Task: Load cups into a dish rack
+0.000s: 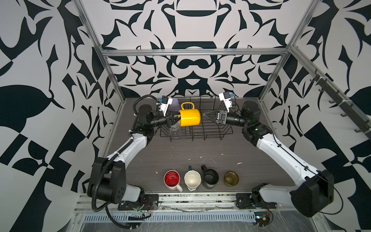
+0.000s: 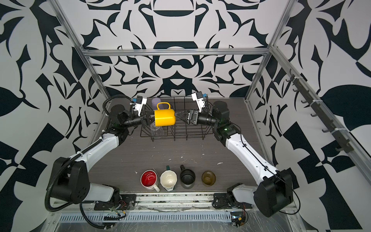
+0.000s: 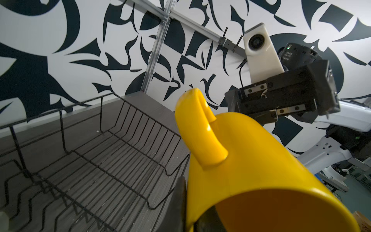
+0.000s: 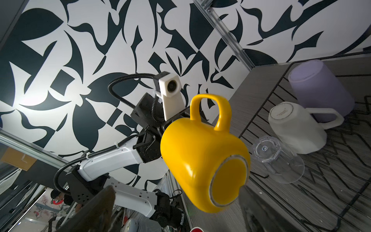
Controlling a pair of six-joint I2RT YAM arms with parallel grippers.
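Note:
A yellow mug point(image 1: 189, 117) hangs on its side above the black wire dish rack point(image 1: 208, 137), its handle pointing to the back. My left gripper is shut on the mug's rim, one finger inside the opening and one outside. The mug's closed base faces right, toward my right gripper, which stands open with its fingers point(image 4: 266, 210) on either side of a gap near that base. A purple cup point(image 4: 322, 89), a white mug point(image 4: 297, 127) and a clear glass point(image 4: 278, 160) sit upside down in the rack's left end.
Along the table's front edge stand a red-lined mug point(image 1: 172, 178), a cream mug point(image 1: 192, 179), a black mug point(image 1: 210, 177) and an amber glass point(image 1: 231, 178). The rack's middle and right are empty. Bare table point(image 1: 193, 150) lies between rack and cups.

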